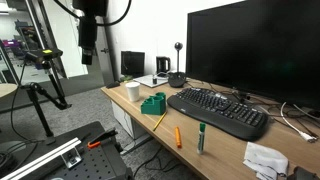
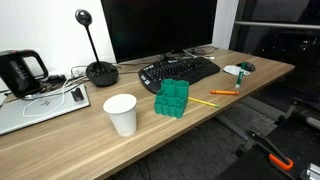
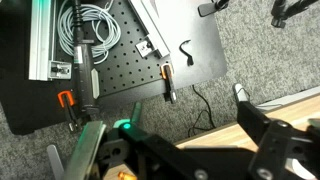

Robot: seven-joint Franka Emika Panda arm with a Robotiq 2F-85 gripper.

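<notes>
My gripper is open in the wrist view, its dark fingers spread wide with nothing seen between them. Below it lie the dark perforated mounting plate and grey carpet, with a strip of wooden desk at lower right. On the desk are a green compartmented holder [image 2: 172, 98], a white cup [image 2: 122, 115], a yellow pencil [image 2: 203, 102] and an orange marker [image 2: 225, 93]. Near the front edge a green marker [image 1: 201, 138] stands upright. The raised arm [image 1: 88, 20] is at upper left in exterior view 1, away from all these items.
A black keyboard [image 1: 217, 113] runs along the desk below a large monitor [image 1: 262, 50]. A white cloth [image 1: 265, 160] lies at the near right. Cables and a coil of wire [image 3: 90, 30] rest on the mounting plate [image 3: 130, 70]. Bare desk surrounds the pencil and markers.
</notes>
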